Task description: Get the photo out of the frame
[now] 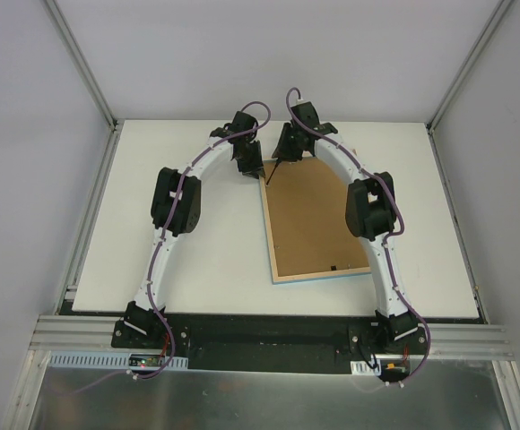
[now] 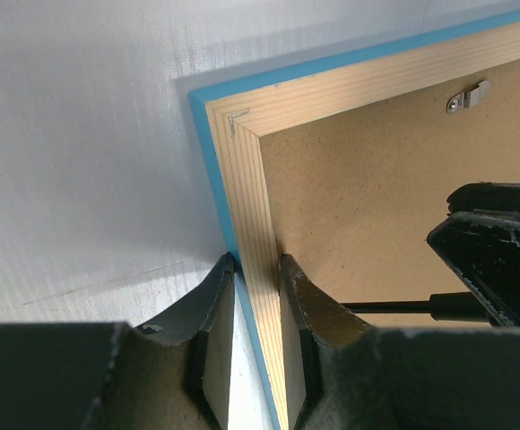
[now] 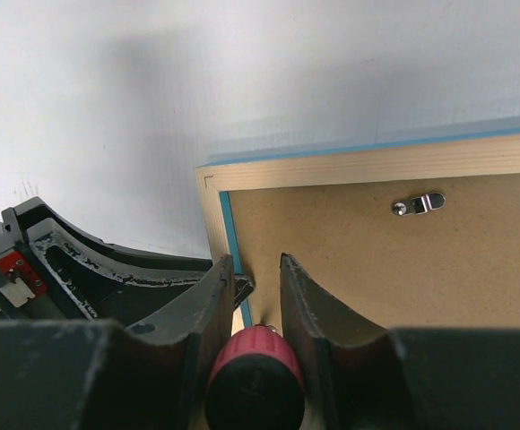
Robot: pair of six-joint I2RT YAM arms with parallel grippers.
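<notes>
The picture frame (image 1: 271, 231) lies back side up, its pale wooden bars edged in blue around a brown backing board (image 1: 314, 215). At the far left corner region, my left gripper is shut on the left wooden bar (image 2: 247, 193), one finger on each side. My right gripper is shut on a screwdriver with a red and black handle (image 3: 254, 385). Its dark shaft (image 1: 273, 173) slants down toward the board's left edge. A metal clip (image 3: 419, 204) sits on the board near the far bar. The photo is hidden.
Another small clip (image 1: 333, 268) shows near the frame's front bar. Both arms meet closely at the frame's far left corner. White table (image 1: 179, 278) lies clear to the left and in front.
</notes>
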